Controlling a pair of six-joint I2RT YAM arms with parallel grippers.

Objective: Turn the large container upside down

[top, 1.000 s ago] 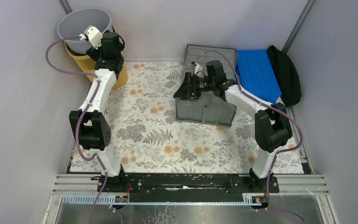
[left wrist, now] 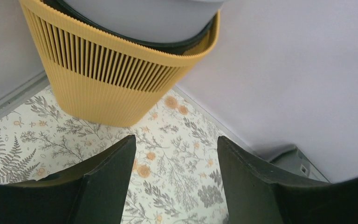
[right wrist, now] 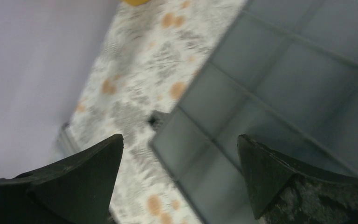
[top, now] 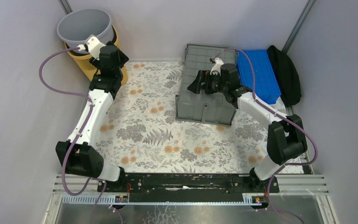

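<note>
The large grey container (top: 205,112) rests on the patterned table with its flat ribbed face upward, right of the middle. Over that face hangs my right gripper (top: 203,83), open and empty; in the right wrist view the grey panel (right wrist: 256,112) lies blurred beyond its parted fingers (right wrist: 91,168). My left gripper (top: 109,56) is at the far left, beside the yellow bin (top: 88,65) with a grey bin (top: 81,30) inside it. In the left wrist view its fingers (left wrist: 112,172) stand apart, with only table showing between them.
A blue crate (top: 261,74) stands right of the container, with a black bag (top: 284,74) beyond it by the wall. Bare patterned table (top: 154,126) lies between the yellow bin and the container and along the front.
My right gripper has shifted right across the container's face. My left arm's elbow has swung outward to the left, its gripper drawn slightly toward the front. The container has stayed in place.
</note>
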